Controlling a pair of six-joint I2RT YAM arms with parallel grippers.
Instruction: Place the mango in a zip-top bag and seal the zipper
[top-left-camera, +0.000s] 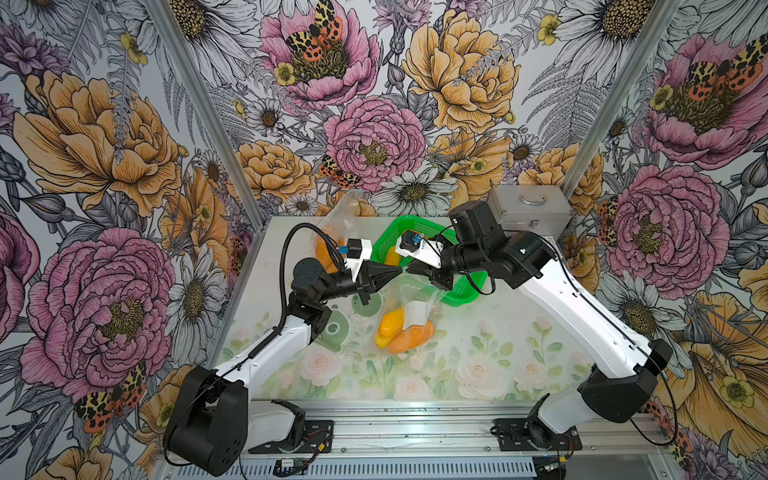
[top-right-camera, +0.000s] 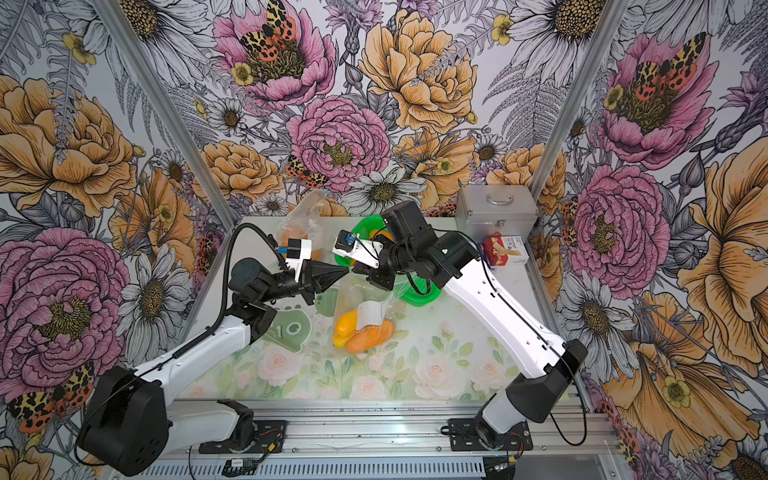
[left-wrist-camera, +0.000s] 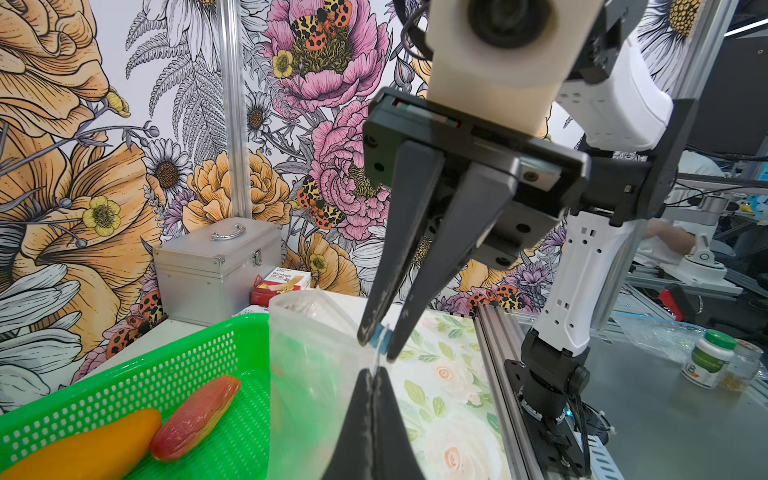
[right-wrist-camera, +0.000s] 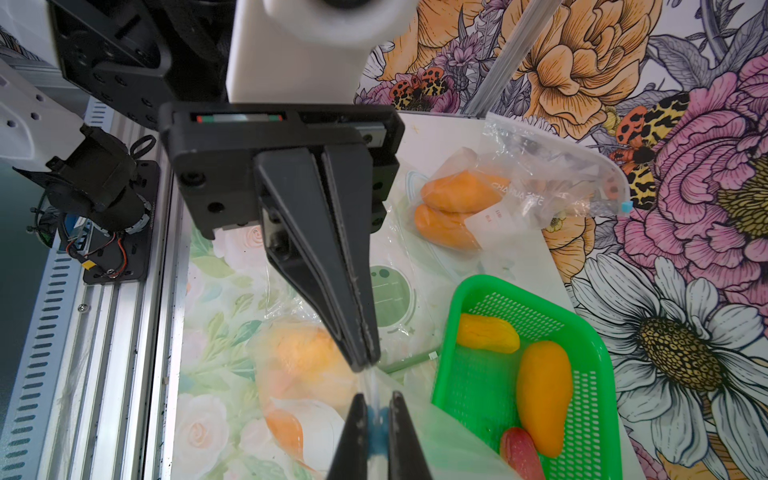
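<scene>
A clear zip top bag (left-wrist-camera: 312, 384) hangs between my two grippers, its lower part on the table. Inside it show a yellow mango (top-left-camera: 390, 323), an orange mango (top-left-camera: 411, 337) and a white label. My right gripper is shut on the bag's blue zipper slider (left-wrist-camera: 381, 339). Facing it, close by, my left gripper is shut, and the bag's pale zipper edge runs up to its tips. Film between those tips is too thin to show clearly. How far the zipper is closed cannot be seen.
Behind stands a green basket (right-wrist-camera: 604, 384) holding yellow and reddish fruit. Another bag with orange fruit (right-wrist-camera: 464, 192) lies at the back left. A metal case (left-wrist-camera: 216, 264) and a red-white box (top-right-camera: 504, 249) stand at the back right. The front right table is clear.
</scene>
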